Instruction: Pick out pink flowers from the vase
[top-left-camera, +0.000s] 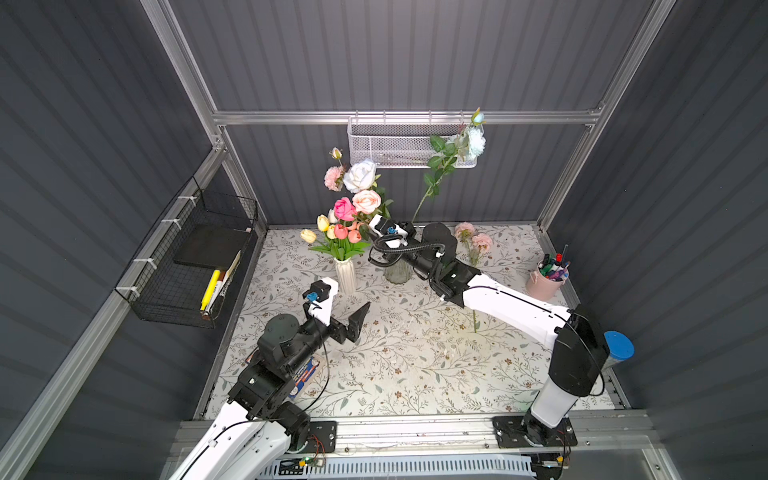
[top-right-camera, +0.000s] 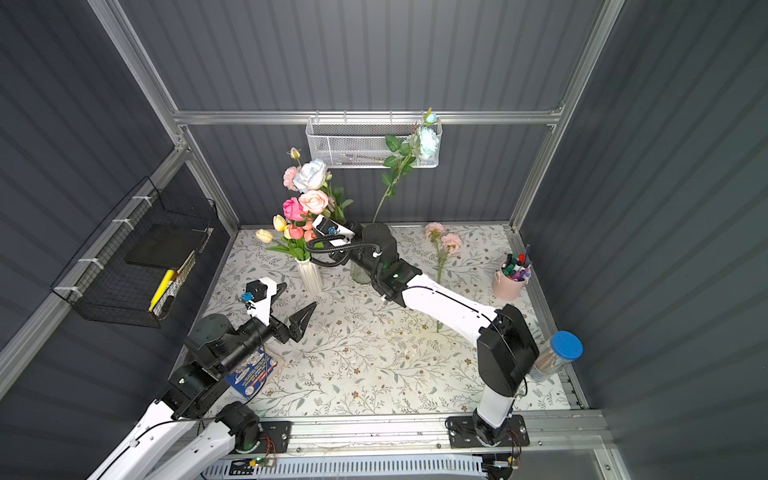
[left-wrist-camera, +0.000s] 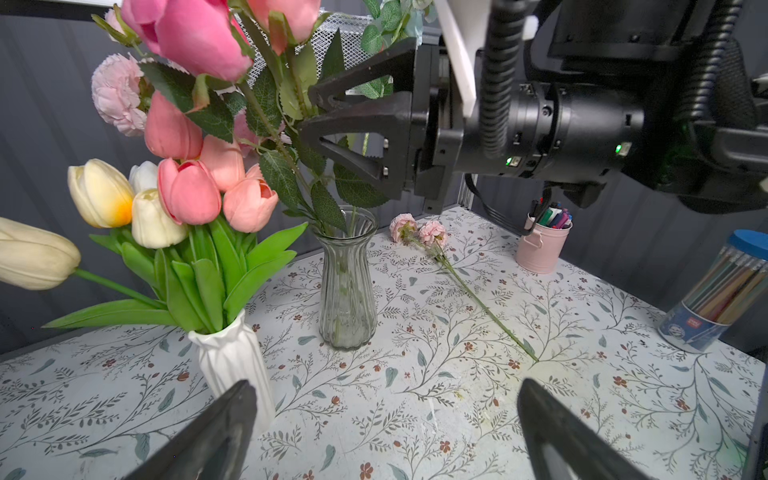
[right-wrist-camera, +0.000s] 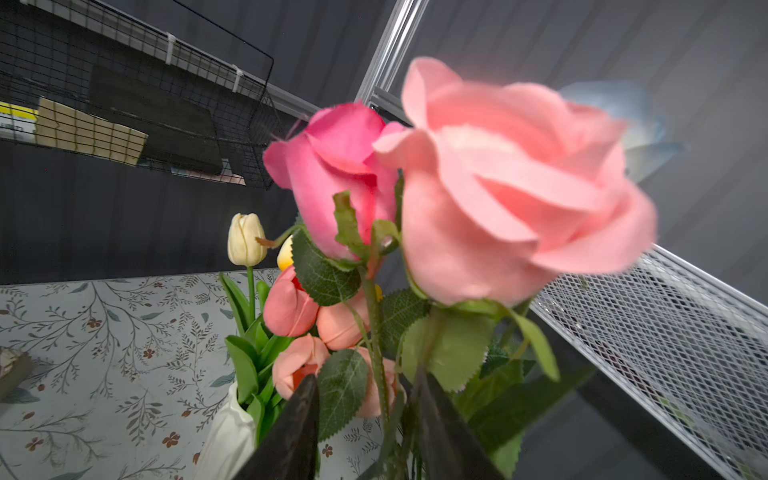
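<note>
A glass vase holds a light pink rose, a hot pink rose, a white rose and a pale blue flower on a long stem. My right gripper, fingers part open, reaches in from the right above the vase mouth, with green rose stems between its fingers. Whether the fingers touch the stems cannot be made out. My left gripper stands open and empty in front of the white vase, low over the table.
A white vase of tulips stands just left of the glass vase. A pink carnation stem lies on the table to the right. A pen cup and a blue-lidded jar stand farther right. The front middle is clear.
</note>
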